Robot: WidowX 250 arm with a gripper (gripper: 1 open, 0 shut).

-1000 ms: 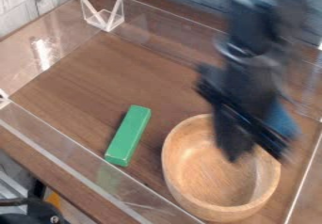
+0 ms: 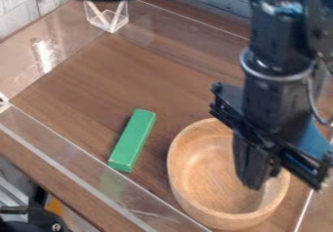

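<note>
The dark gripper [image 2: 256, 158] hangs over the right part of a round wooden bowl [image 2: 196, 177], its fingertips pointing down into it. It looks shut, with nothing visible between its fingers, though its body hides part of the bowl. A green rectangular block [image 2: 132, 139] lies on the wooden surface to the left of the bowl, apart from it.
A clear plastic piece [image 2: 108, 14] stands at the back left. Clear walls edge the wooden surface [image 2: 97, 80], which is free at its middle and left. Something blue is partly hidden behind the gripper at the right.
Over the last second the gripper went slightly down and right over the bowl. The bowl and green block have not moved.
</note>
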